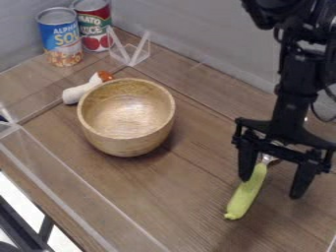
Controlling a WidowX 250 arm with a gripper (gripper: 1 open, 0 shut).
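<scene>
My black gripper (273,169) hangs low over the right side of the wooden table, its fingers spread open. A long pale green object (245,197) lies on the table beneath it, its upper end close by the left finger; whether they touch I cannot tell. A metallic piece shows partly behind the gripper at that end.
A wooden bowl (126,118) stands left of centre, with a white object with an orange tip (82,91) behind it. Two cans, one blue (61,37) and one red (93,25), stand at the back left. The front middle of the table is clear.
</scene>
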